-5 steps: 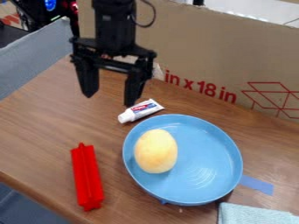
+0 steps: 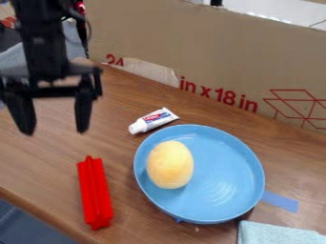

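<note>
My black gripper (image 2: 53,116) hangs open at the upper left, above the wooden table, with nothing between its fingers. To its right a white toothpaste tube (image 2: 152,120) lies on the table. Below it lies a long red object (image 2: 94,193) near the front edge. A blue plate (image 2: 224,191) holds a pale yellow rounded item (image 2: 170,164) on its left part.
A cardboard box wall (image 2: 223,57) runs along the back. A light blue cloth (image 2: 277,235) lies at the front right corner, with a strip of blue tape (image 2: 280,202) nearby. The left part of the table (image 2: 38,167) is clear except for the red object.
My gripper has moved leftward and somewhat lower in the view, away from above the toothpaste. The objects on the table have not moved.
</note>
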